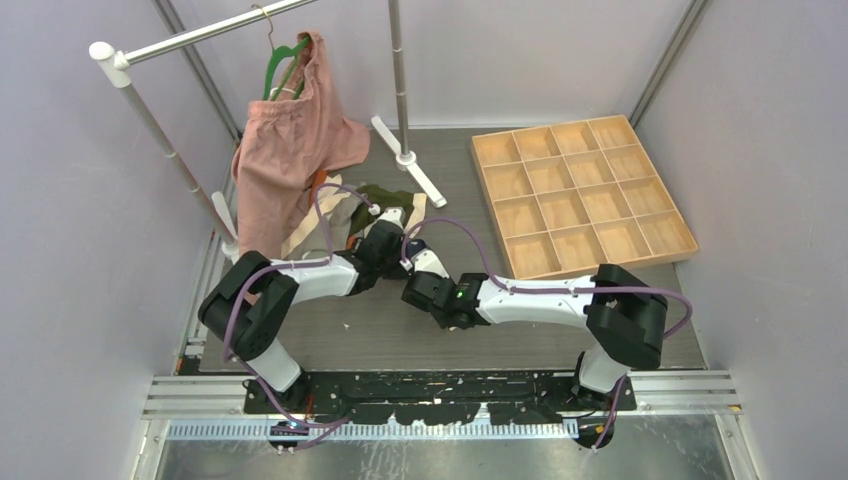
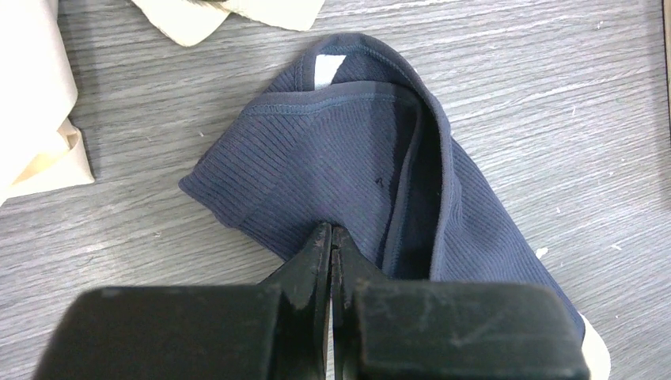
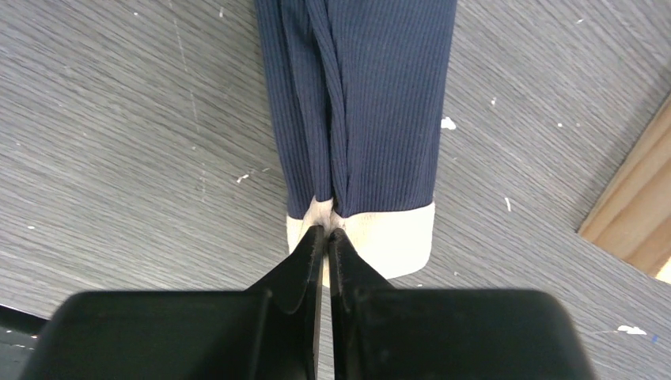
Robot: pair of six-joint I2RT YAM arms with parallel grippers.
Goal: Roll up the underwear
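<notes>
The navy ribbed underwear [image 2: 348,158] lies long and narrow on the grey table, one end bunched with a white tag and an open fold, the other edged by a cream band [image 3: 396,241]. My right gripper is shut on that cream band, where the cloth pinches up between the fingertips. My left gripper is shut with its tips against the navy cloth near the tagged end; no fabric clearly shows between its fingers. From the top, both wrists cover most of the garment, leaving a small navy patch [image 1: 415,246] visible.
A wooden tray of empty compartments [image 1: 530,270] stands at the right. Behind my left arm lie loose clothes [image 1: 385,203], below pink shorts [image 1: 280,150] hanging from a white rack [image 1: 398,90]. The table front is clear.
</notes>
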